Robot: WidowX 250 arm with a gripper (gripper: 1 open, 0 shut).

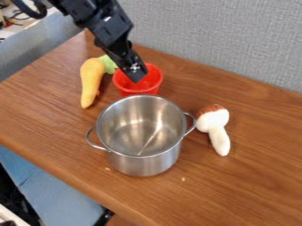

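My black gripper (132, 69) reaches down from the top left, its tip over the red cup (139, 86) at the cup's back rim; the view of the fingers is small and dark, with nothing seen held between them. A yellow toy vegetable (91, 81) with a green top (109, 64) lies left of the cup. A steel pot (139, 157) with two handles stands in front. A white toy mushroom (217, 134) with a brown-and-white top lies to the right.
The wooden table (248, 194) is clear at the right and front left. A grey wall (224, 35) runs along the back. The table's left edge drops to a bluish-grey surface.
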